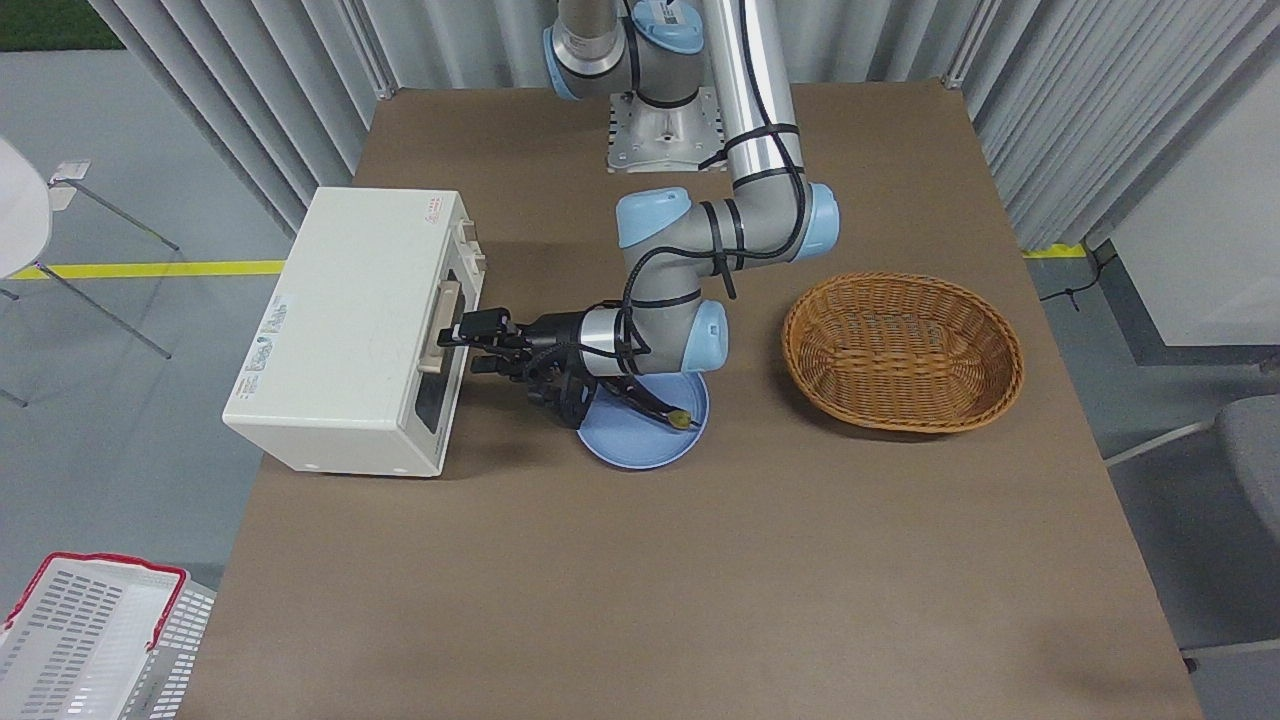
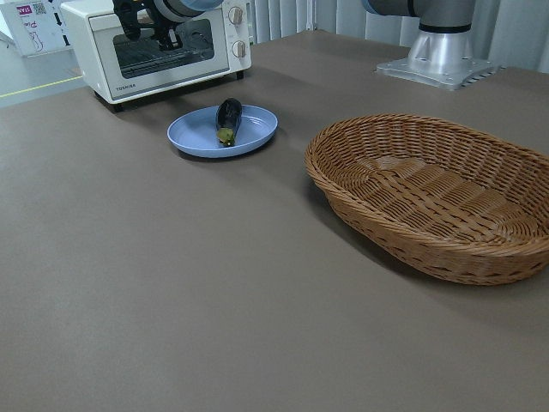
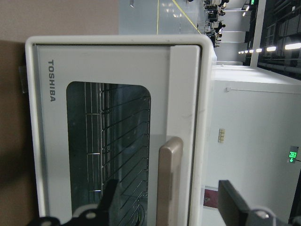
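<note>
My gripper is open at the front of the white Toshiba toaster oven (image 1: 321, 312), its fingers either side of the beige door handle (image 3: 168, 174); whether they touch it I cannot tell. The oven door (image 2: 167, 53) is closed, a wire rack showing through its glass. A blue plate (image 1: 633, 442) sits on the table beside the oven, with a dark eggplant (image 2: 228, 120) with a green stem lying on it, partly under my arm in the front view.
A woven brown basket (image 1: 902, 352) sits empty to the right of the plate. The near part of the table (image 1: 696, 576) is clear. My arm's base (image 2: 436, 70) stands at the back. A white laundry basket (image 1: 96, 636) is on the floor.
</note>
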